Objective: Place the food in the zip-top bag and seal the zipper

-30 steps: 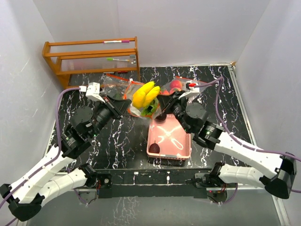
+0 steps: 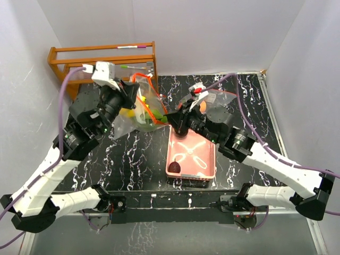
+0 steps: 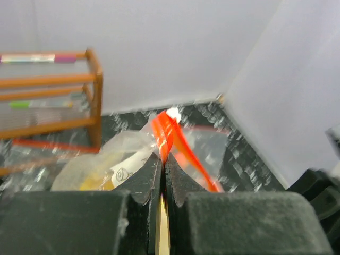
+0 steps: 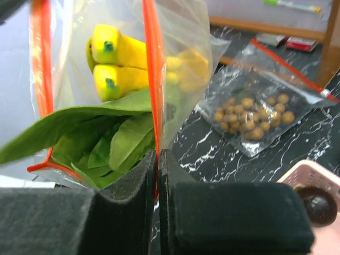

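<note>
An open zip bag with an orange zipper hangs between both grippers, holding yellow bananas and green leaves. My left gripper is raised high at the bag's top, shut on its orange-edged rim. My right gripper, lower and to the right, is shut on the other side of the bag's rim. In the right wrist view the leaves poke out past the opening.
A pink tray holds dark round produce. A bag of small round brown items lies on the marble table, and another bag is at back right. A wooden rack stands at back left.
My left gripper has risen with the bag's top, tilting it upward. My right gripper has shifted slightly left. The yellow items have sunk down inside the bag.
</note>
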